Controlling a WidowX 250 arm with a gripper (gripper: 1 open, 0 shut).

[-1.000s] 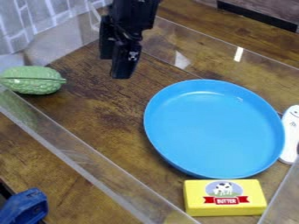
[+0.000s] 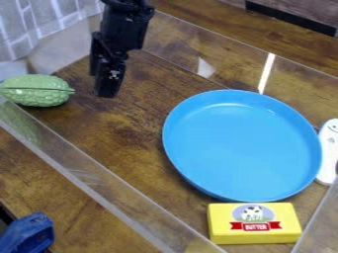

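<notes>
My black gripper (image 2: 109, 65) hangs open at the upper middle-left, above the wooden surface and a little up and right of a green melon-like vegetable (image 2: 38, 91) at the left edge. Nothing shows between its fingers. A large blue plate (image 2: 240, 138) lies on the right half of the surface.
A yellow butter box (image 2: 252, 229) lies at the bottom right, a white object (image 2: 326, 148) at the right edge, and a dark blue object (image 2: 24, 237) at the bottom left. Clear walls border the wooden area (image 2: 113, 148), whose middle-left is bare.
My gripper has moved leftward from the upper middle, closer to the green vegetable. The objects on the surface look unchanged.
</notes>
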